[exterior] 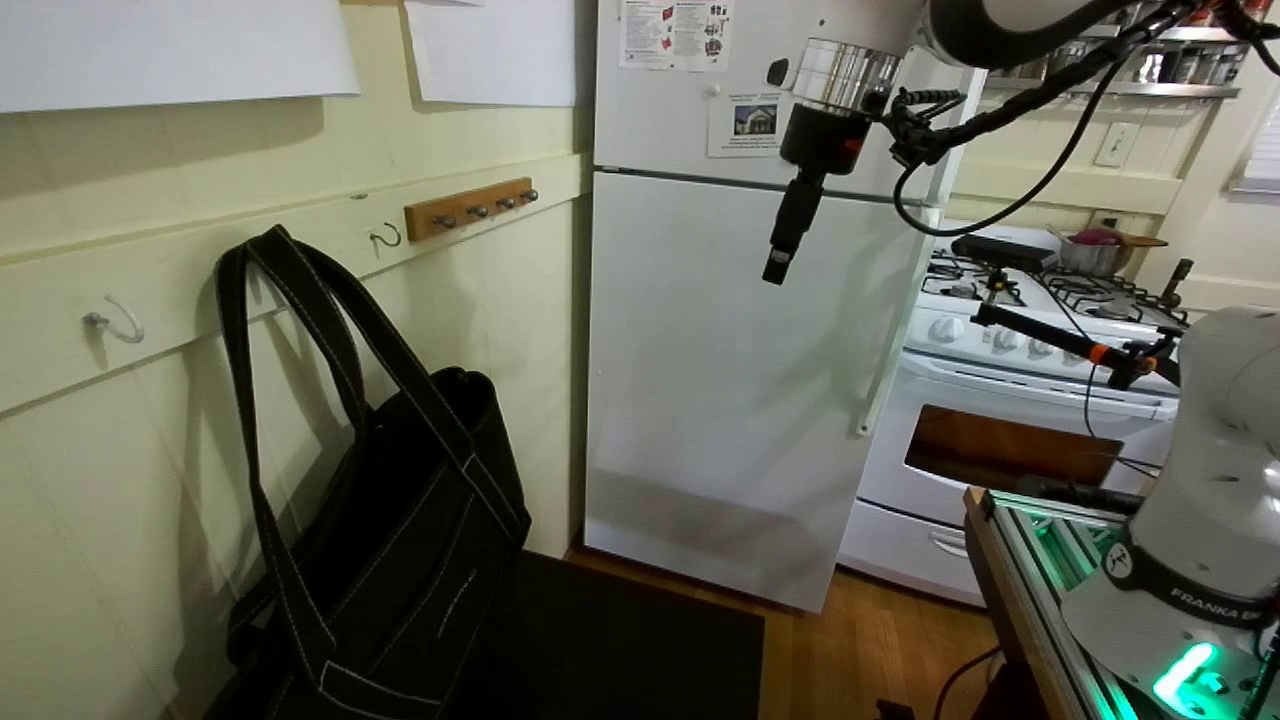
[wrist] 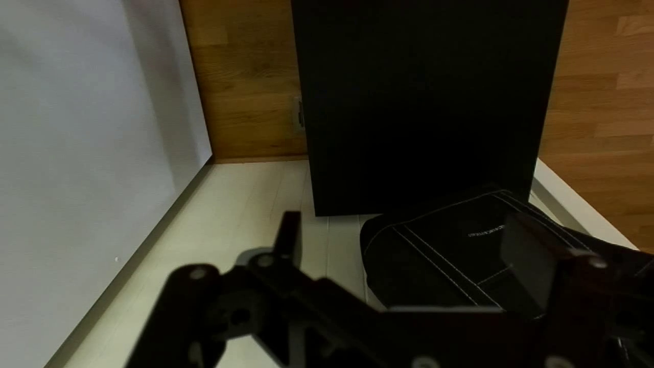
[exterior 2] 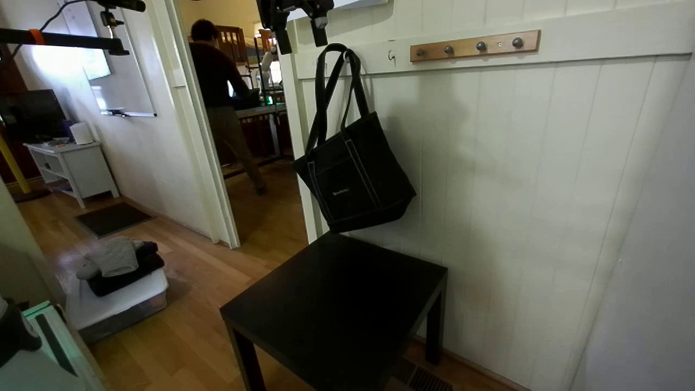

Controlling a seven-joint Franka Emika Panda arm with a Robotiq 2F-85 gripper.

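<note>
A black tote bag [exterior: 408, 564] with white stitching hangs against the cream wall by its handles. In the second exterior view the bag [exterior 2: 358, 176] tilts above a black table, one handle over a hook. My gripper [exterior: 777, 270] points down in front of the fridge, well apart from the bag in the first exterior view. From the other side, the gripper [exterior 2: 303, 42] shows two spread fingers near the top edge. Looking down from the wrist, the open gripper has nothing held between its fingers; part of the bag [wrist: 441, 257] lies farther off, behind them.
A black table [exterior 2: 339, 293] stands below the bag. On the wall are a wooden peg rack [exterior: 470, 209], a small bare hook [exterior: 385, 235] and a white hook [exterior: 116, 320]. The white fridge [exterior: 732, 384] bounds the space; air between it and the bag is clear.
</note>
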